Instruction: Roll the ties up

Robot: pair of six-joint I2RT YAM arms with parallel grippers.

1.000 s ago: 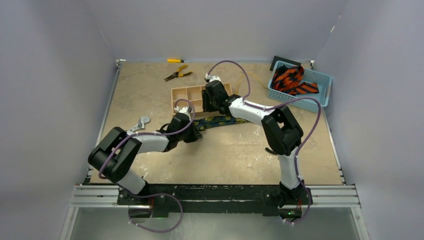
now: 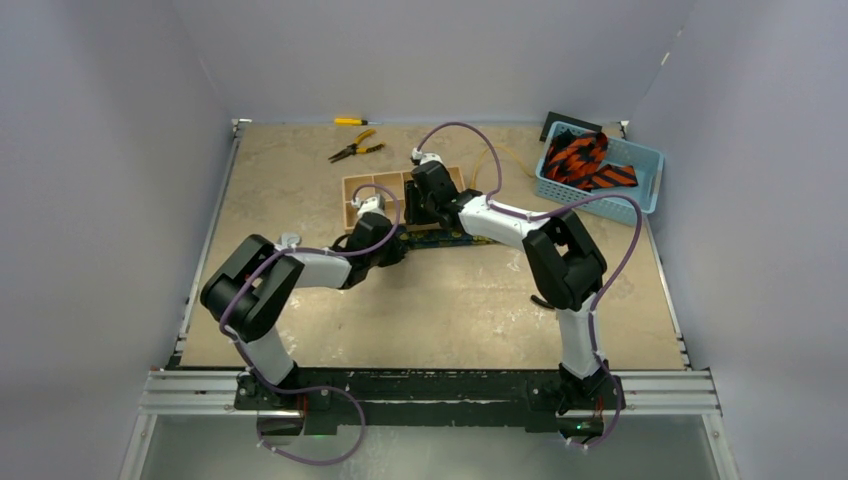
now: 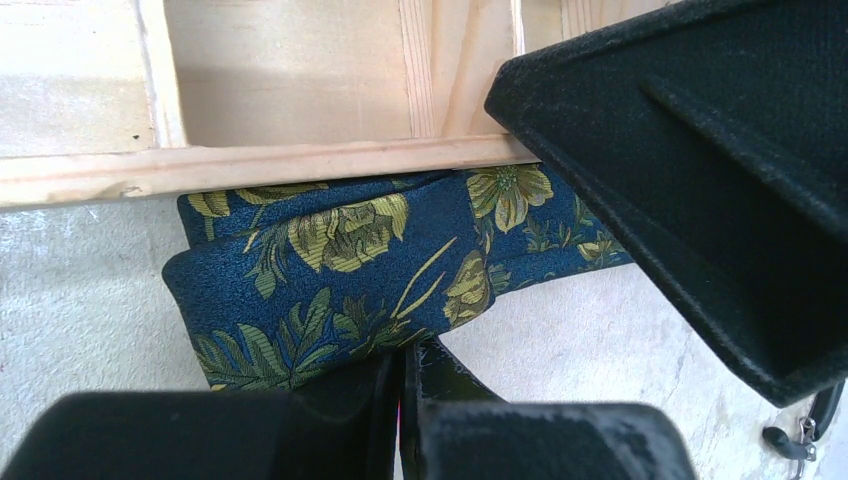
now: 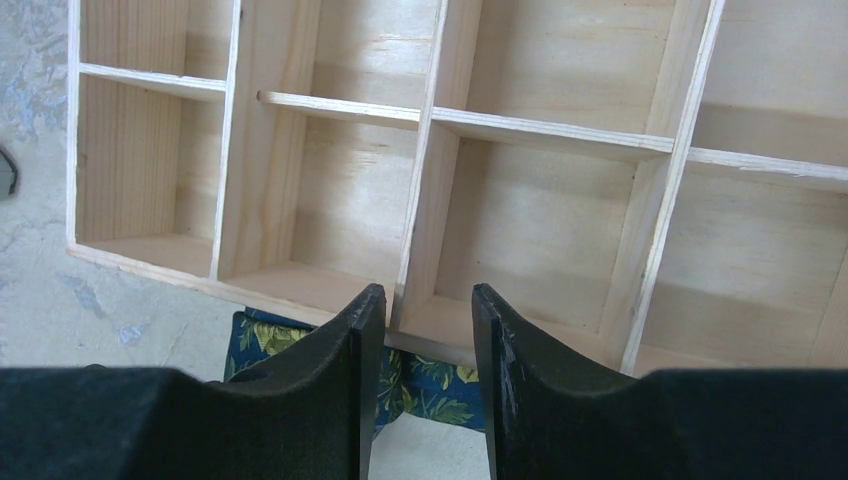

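Observation:
A navy tie with yellow-green flowers [image 2: 440,238] lies along the front of the wooden compartment box [image 2: 360,185]. In the left wrist view its left end is folded into a thicker bundle [image 3: 330,270] against the box wall. My left gripper [image 2: 398,252] is shut, its tips pressed at the bundle's front edge, partly under it. My right gripper [image 2: 412,200] hangs over the box's front wall, part open, with nothing between its fingers; the tie [image 4: 440,390] shows below it.
A blue basket [image 2: 640,190] with orange-black striped ties stands back right. Pliers [image 2: 355,150], a yellow-handled tool [image 2: 350,122] and a wrench [image 2: 290,240] lie around. The front of the table is largely clear.
My left gripper has moved up and right toward the box, and the tie's left end has shifted that way with it. The right arm looks unmoved.

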